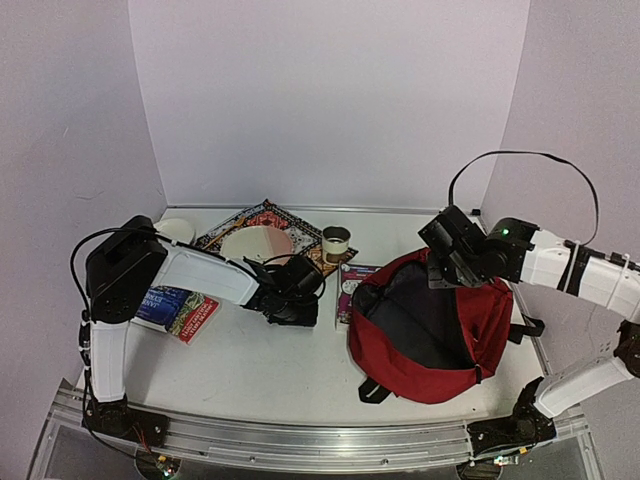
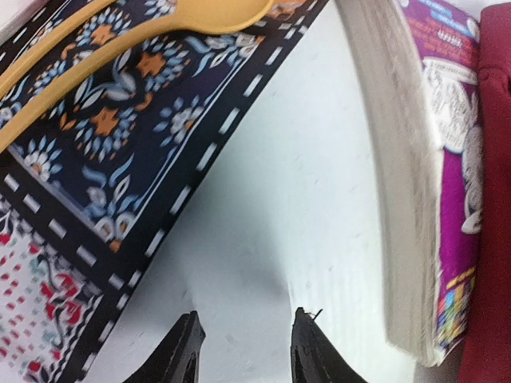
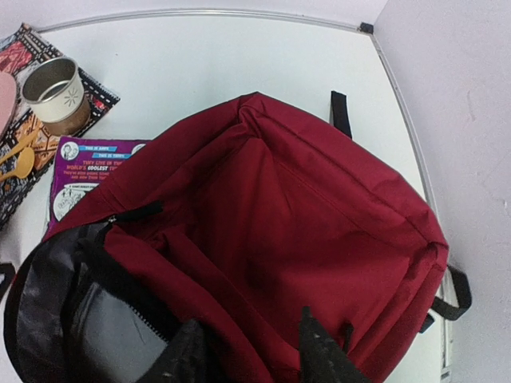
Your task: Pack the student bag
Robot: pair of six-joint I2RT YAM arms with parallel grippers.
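Observation:
A red student bag (image 1: pixel 425 380) lies at the right of the table, its dark-lined mouth gaping. Over its upper part is my right gripper, open, with a fold of red fabric visible between or below the fingers; contact cannot be judged. Against the bag's left side rests a thick purple book (image 2: pixel 455 183), partly covered by the bag's edge in the top view. My left gripper stands open above bare white table, between the patterned mat and the book, with nothing between its fingers. Two more books (image 1: pixel 190 318) lie at the left, partly hidden by the left arm.
On the patterned mat (image 2: pixel 120 104) are a round plate (image 1: pixel 245 243), a metal cup (image 3: pixel 54 92) and wooden spoons (image 2: pixel 215 12). A white round item (image 1: pixel 176 230) sits at the back left. The front middle of the table is clear.

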